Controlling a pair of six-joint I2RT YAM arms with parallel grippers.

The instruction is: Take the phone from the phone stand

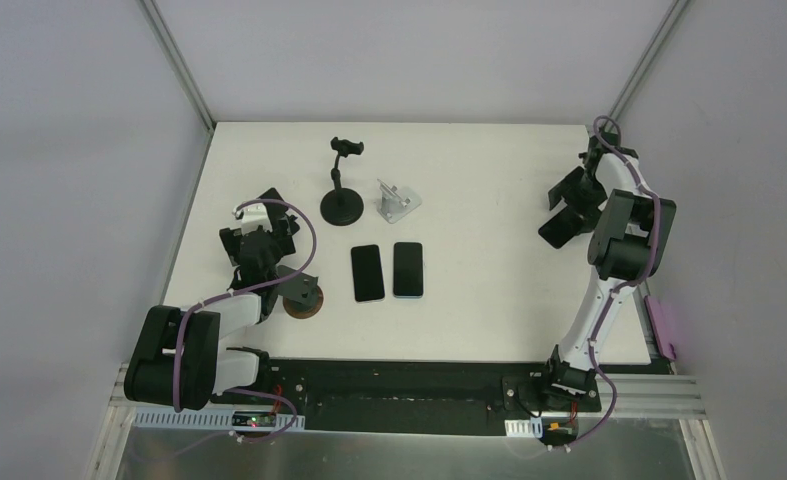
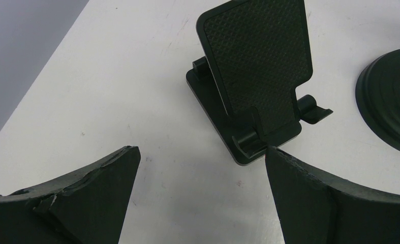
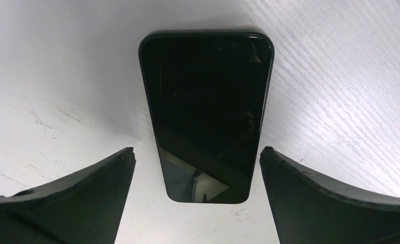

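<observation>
A black phone (image 3: 208, 112) lies flat on the table at the right, partly covered by my right arm in the top view. My right gripper is open above it, one finger at each side of the phone's near end, with white table showing between phone and fingers. My left gripper stands open with nothing between its fingers. Beyond it in the left wrist view is an empty black folding phone stand (image 2: 258, 56). Two more phones lie side by side mid-table: a left one (image 1: 367, 273) and a right one (image 1: 407, 269).
A tall black stand with a round base (image 1: 341, 207) and a clear-based silver stand (image 1: 397, 202) stand at the back, holding no phone. Near the left arm sits a round brown-edged stand (image 1: 302, 300). The table (image 1: 489, 220) is bare between the middle phones and the right arm.
</observation>
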